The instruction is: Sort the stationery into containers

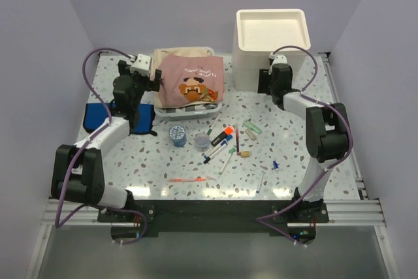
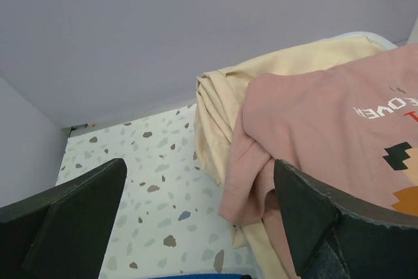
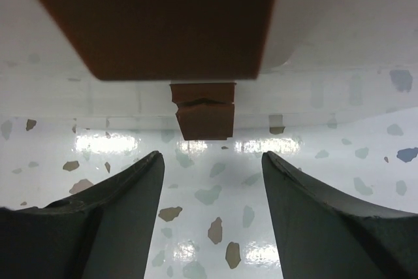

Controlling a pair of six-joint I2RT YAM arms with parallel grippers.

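My left gripper stands open and empty above the blue pouch, left of a bin of folded cloth. At the front of the white bin, my right gripper has its fingers apart, nothing between them, facing a brown patch. On the table lie a blue round container, a clear cup, a black-and-orange item, several pens and markers, an orange stick, green items and a small blue item.
Walls enclose the table at back and sides. The stationery is spread over the front middle. The right side of the table is mostly clear.
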